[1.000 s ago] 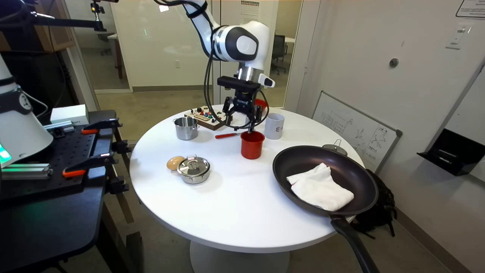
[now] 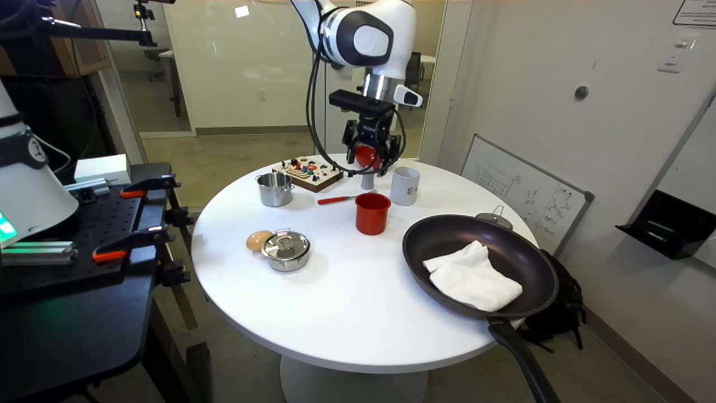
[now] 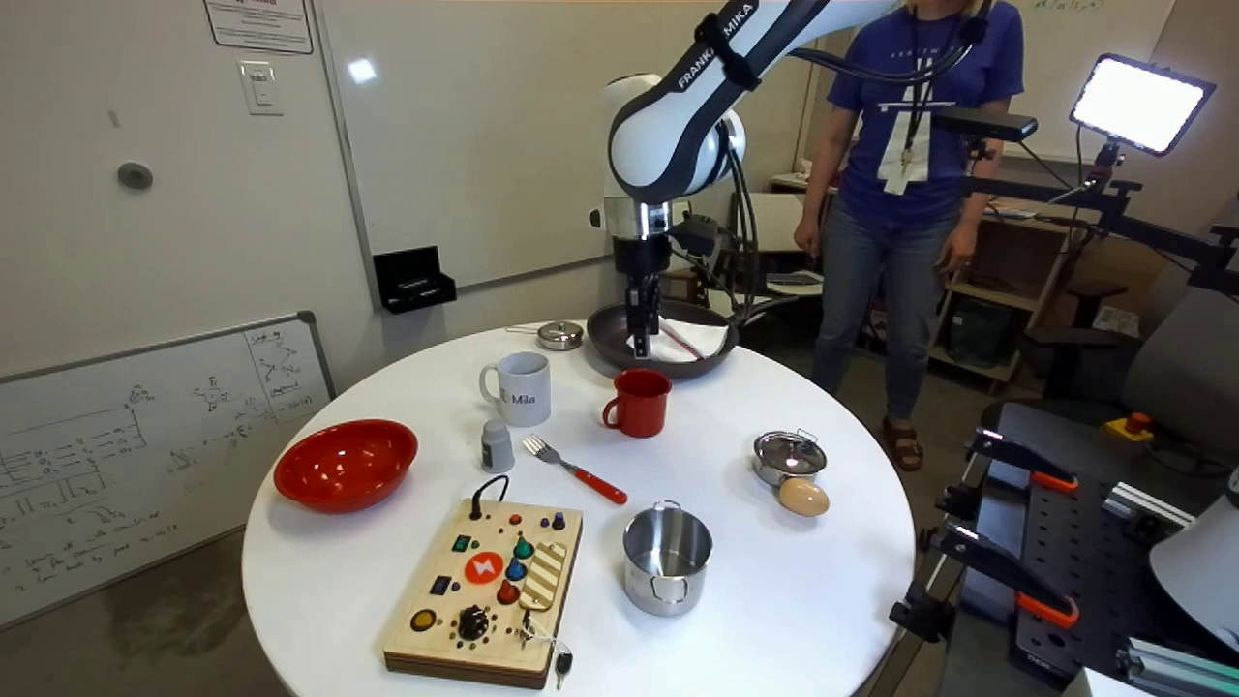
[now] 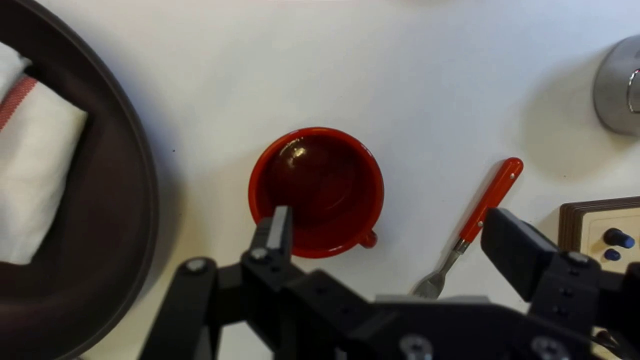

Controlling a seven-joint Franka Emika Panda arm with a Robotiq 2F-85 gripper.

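My gripper is open, with nothing held between its fingers. It hangs above the table near the red mug, which stands upright and looks empty from above. One finger overlaps the mug's lower rim in the wrist view; the other lies right of the fork. Seen from exterior view 2, the gripper is above the tabletop, in front of the dark pan. A white cloth with a red stripe lies folded in that pan.
Around the mug stand a white mug, a grey shaker, a red bowl, a switch board, a steel pot, a lidded pot and an egg. The front tabletop is bare.
The arm has risen and shifted a little to the right in exterior view 1, so the gripper is higher over the table. The mug, pan and other tabletop things have stayed put.
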